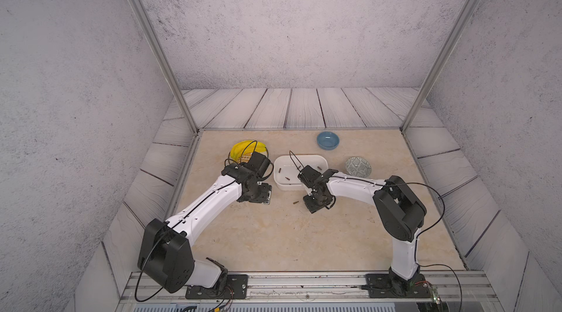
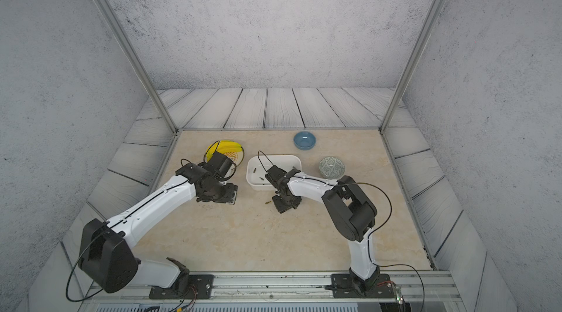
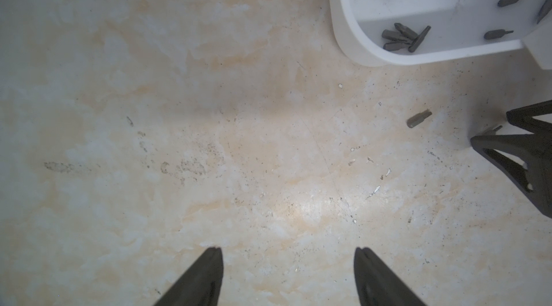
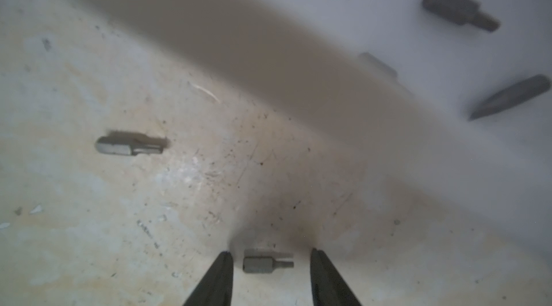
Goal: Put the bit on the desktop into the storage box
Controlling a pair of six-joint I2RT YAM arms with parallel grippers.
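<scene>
Two dark metal bits lie on the desktop in front of the white storage box (image 1: 278,185). One bit (image 4: 261,264) rests on the surface between the fingertips of my right gripper, which is open around it with a gap on each side. The other bit (image 3: 419,118) lies to the left of that gripper, with clear desktop around it. Over bare desktop, left of the box, my left gripper hangs open and empty. Several more bits (image 3: 400,37) are inside the box.
Behind the left arm is a plate with yellow bananas (image 1: 246,149). A blue bowl (image 1: 327,140) stands at the back, and a grey patterned bowl (image 1: 358,166) is right of the box. The box's front wall (image 4: 322,87) is close to my right gripper. The front desktop is otherwise clear.
</scene>
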